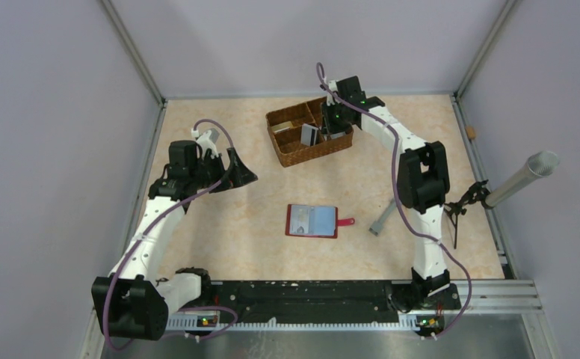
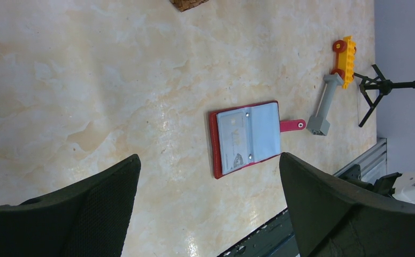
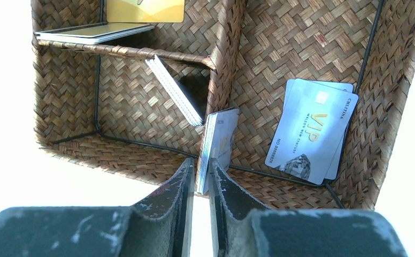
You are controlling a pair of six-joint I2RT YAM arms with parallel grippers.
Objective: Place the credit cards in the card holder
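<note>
The open red card holder [image 1: 312, 221] lies on the table with clear sleeves; a pale card shows in its left side in the left wrist view. In the brown woven basket [image 1: 300, 155], a stack of cards [image 3: 220, 138] leans upright at the central divider. My right gripper reaches down there, partly open, the stack's near edge between its fingertips and a narrow gap at the left finger. Blue VIP cards [image 3: 312, 128] lie flat in the right compartment. My left gripper is wide open and empty above the table, left of the holder.
Another card stack [image 3: 176, 93] leans in the basket's left compartment, and gold cards [image 3: 101, 31] sit at its divider. Right of the holder are a grey bar-shaped piece [image 2: 325, 104] and a yellow toy [image 2: 346, 59]. A small black tripod [image 2: 379, 85] stands beyond. The table's left side is clear.
</note>
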